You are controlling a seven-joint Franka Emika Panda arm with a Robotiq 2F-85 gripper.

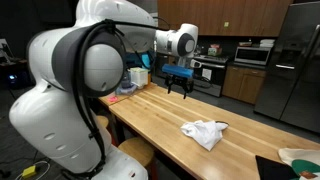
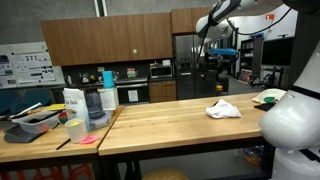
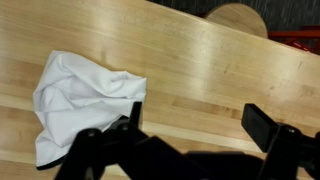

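Observation:
A crumpled white cloth lies on the wooden table. In exterior view 2 the cloth sits toward the right part of the tabletop. The wrist view has the cloth on the left, with a bit of something dark showing at its lower edge. My gripper hangs well above the table, its two black fingers wide apart and only bare wood visible between them. From exterior view 1 the gripper is raised over the far side of the table, away from the cloth.
A dark flat item and a pale green-rimmed bowl lie at the table's right end. Bins, a blue-lidded container and other goods crowd the left end. A round stool stands at the table's edge. The middle is clear.

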